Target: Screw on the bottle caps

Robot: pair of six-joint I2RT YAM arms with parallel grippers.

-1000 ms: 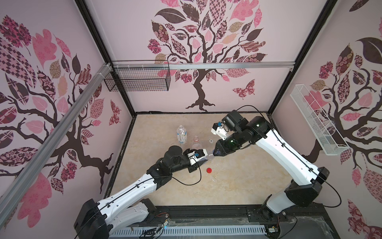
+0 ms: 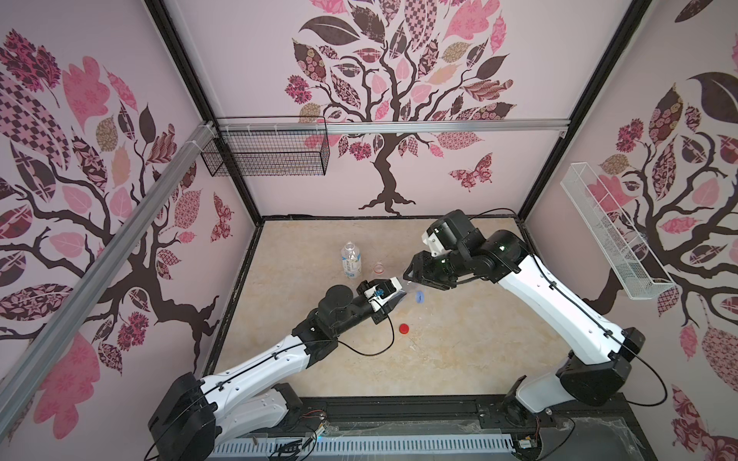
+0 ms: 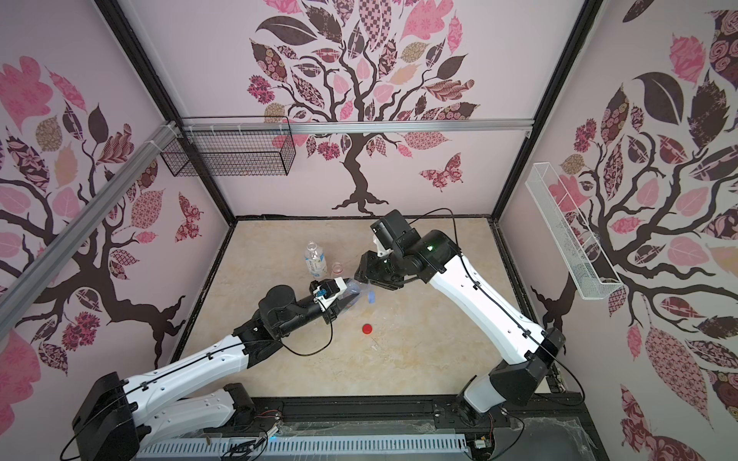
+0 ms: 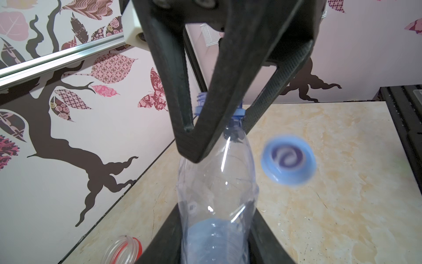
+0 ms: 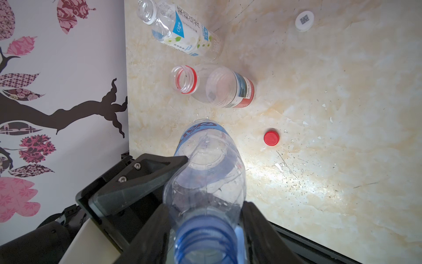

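My left gripper (image 2: 390, 296) is shut on a clear bottle (image 4: 217, 184), held tilted. My right gripper (image 2: 415, 272) is at its neck (image 4: 235, 113); in the left wrist view its black fingers surround the blue-ringed top. A blurred blue cap (image 4: 288, 160) appears beside the bottle. A red-ringed uncapped bottle (image 5: 219, 88) and a labelled bottle (image 5: 189, 30) stand on the table, with a red cap (image 5: 271, 137) and a white cap (image 5: 304, 20).
The table (image 2: 284, 322) has caps and small scraps lying around the bottles. A black wire basket (image 2: 265, 150) and a white rack (image 2: 615, 230) hang on the walls above.
Both arms have shifted slightly: my left gripper up and right with the bottle, my right wrist rotated and moved left over the bottle's top. My right gripper has dropped the blue cap, which is falling beside the clear bottle.
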